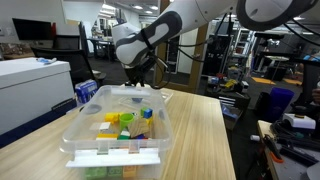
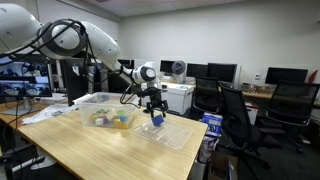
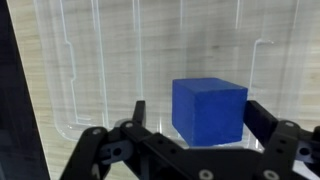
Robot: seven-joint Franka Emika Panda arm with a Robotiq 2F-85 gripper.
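A blue cube (image 3: 208,112) lies on a clear plastic tray or lid (image 3: 100,60) in the wrist view. My gripper is open, with one finger on either side of the cube. The right finger looks close to the cube's edge, while a gap shows on the left; I cannot tell whether either touches. Exterior view 2 has the blue cube (image 2: 158,120) just below my gripper (image 2: 152,106), on the clear tray (image 2: 180,136). From exterior view 1, the cube is not distinguishable and the fingertips are hard to make out behind the bin.
A clear bin (image 1: 80,132) holding several coloured toys stands beside the tray. A blue box (image 1: 86,91) sits behind the bin, near a white cabinet (image 1: 30,85). Bare wooden table (image 1: 200,140) extends to the right of the bin.
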